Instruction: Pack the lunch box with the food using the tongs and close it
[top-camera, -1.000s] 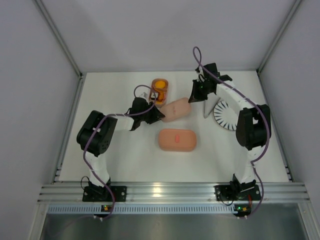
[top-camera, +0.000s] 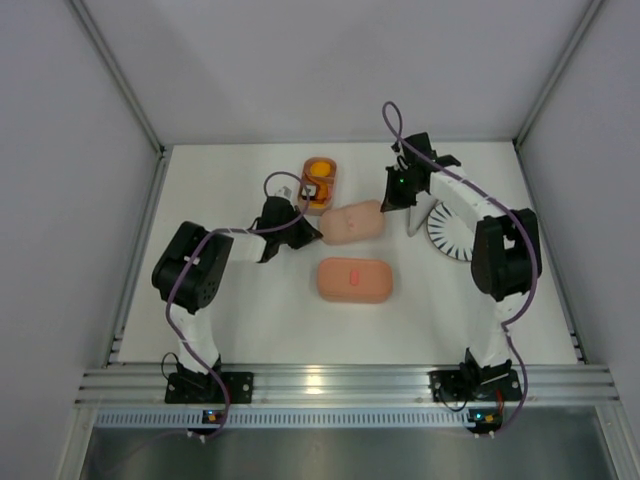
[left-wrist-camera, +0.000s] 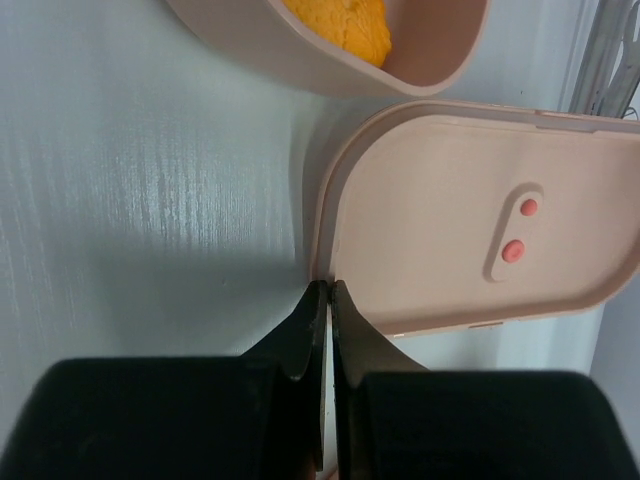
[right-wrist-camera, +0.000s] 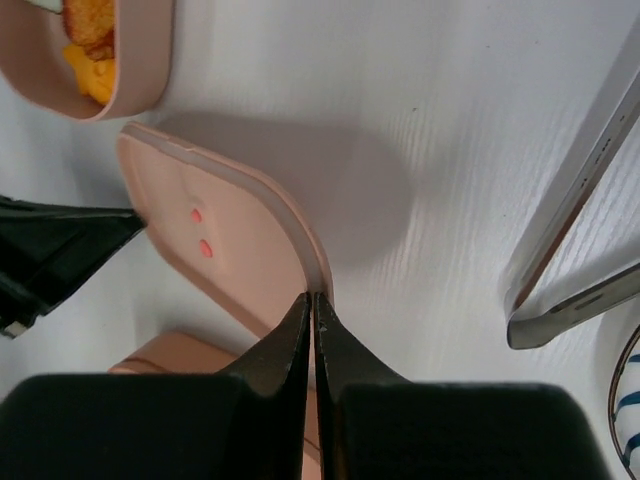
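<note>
A pale pink lid (top-camera: 352, 223) with two small red dots (left-wrist-camera: 513, 250) is held at both ends, a shadow beside it suggesting it is off the table. My left gripper is shut on the rim at its left end. At the opposite end, my right gripper is shut on the rim there. Behind the lid stands an open lunch box (top-camera: 333, 187) with orange and yellow food (top-camera: 320, 169) in it. Nearer the front lies a second pink piece (top-camera: 355, 292), flat on the table with a red tab (top-camera: 354, 277).
To the right are a white plate with dark stripes (top-camera: 450, 232) and a pair of grey metal tongs (right-wrist-camera: 535, 332), partly under my right arm in the top view. The table's left side and front strip (top-camera: 290, 340) are clear.
My right gripper has come slightly forward and right, and the lid has turned to lie more level across the top view. The left gripper has barely shifted left.
</note>
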